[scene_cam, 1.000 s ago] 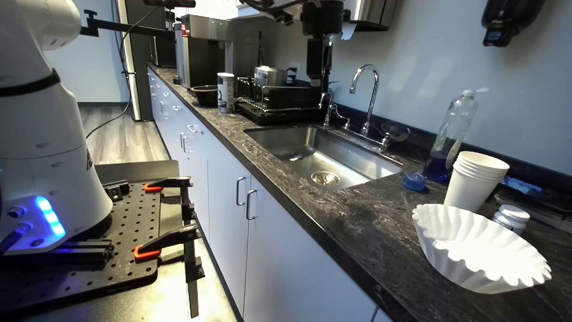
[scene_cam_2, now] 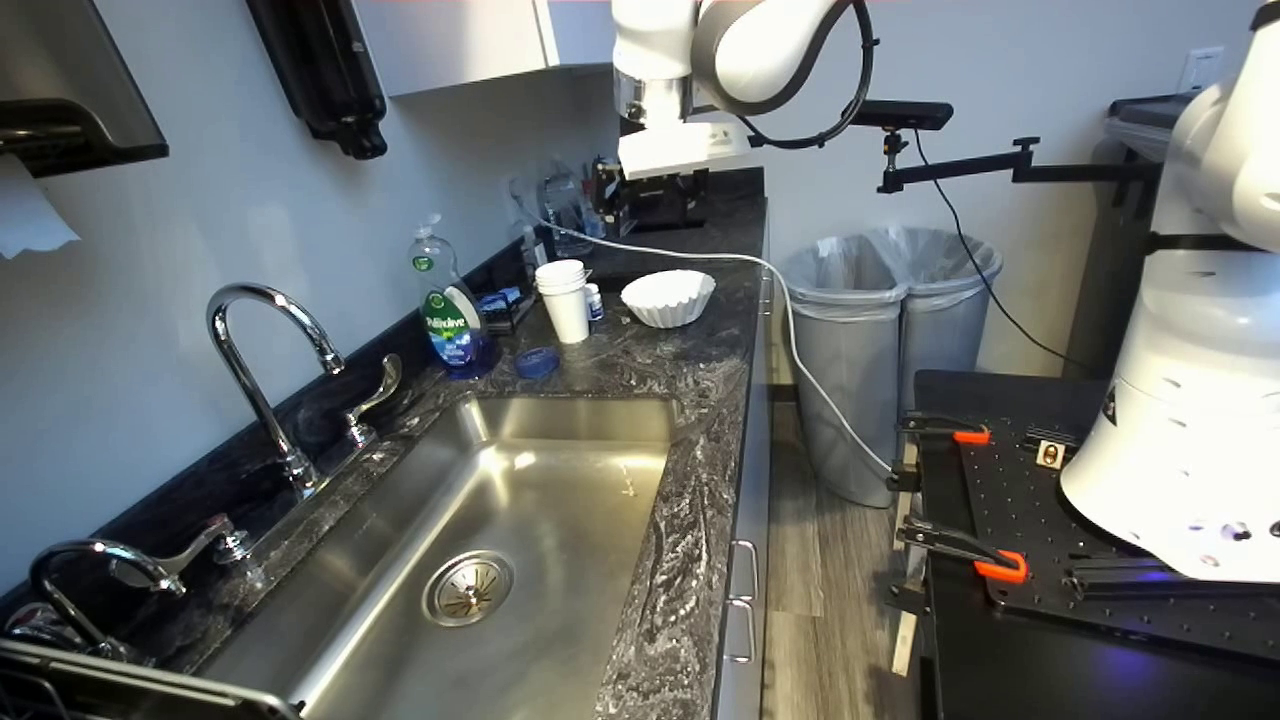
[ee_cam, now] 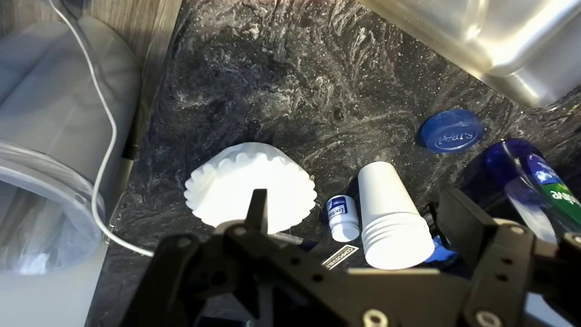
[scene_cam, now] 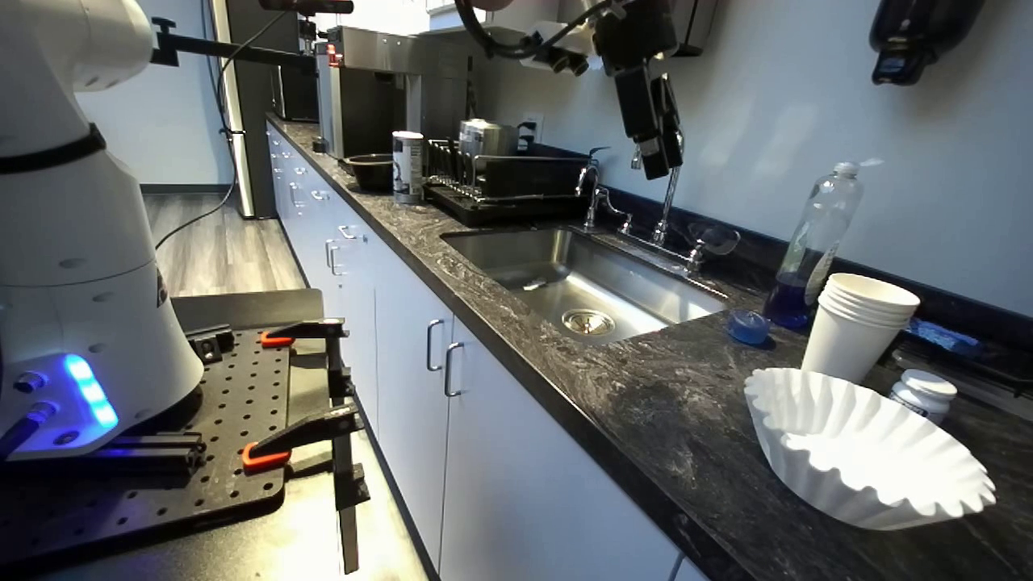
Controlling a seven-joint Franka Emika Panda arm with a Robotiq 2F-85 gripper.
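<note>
My gripper is open above the counter, its fingers wide apart and nothing held between them. From exterior view 1, the gripper (scene_cam: pixel 661 155) hangs high, in front of the tall faucet, well clear of the counter. A stack of white paper cups (ee_cam: pixel 389 212) stands on the counter, with a small white bottle (ee_cam: pixel 343 218) beside it. Left of these in the wrist view lies a fluted white paper filter (ee_cam: pixel 250 185). A blue lid (ee_cam: pixel 452 131) rests closer to the sink, near the dish soap bottle (ee_cam: pixel 536 185).
The steel sink (scene_cam_2: pixel 576 420) is empty. Its tall faucet (scene_cam_2: pixel 258 372) rises at the wall side. A dish rack (scene_cam: pixel 533 179) stands beyond the sink. Grey bins (scene_cam_2: pixel 846 348) stand off the counter's end. Bare countertop (ee_cam: pixel 283 71) lies between filter and sink.
In exterior view 1 the gripper has moved right, from before the dish rack to before the tall faucet, and now hangs at more of a slant. The objects on the counter have not moved.
</note>
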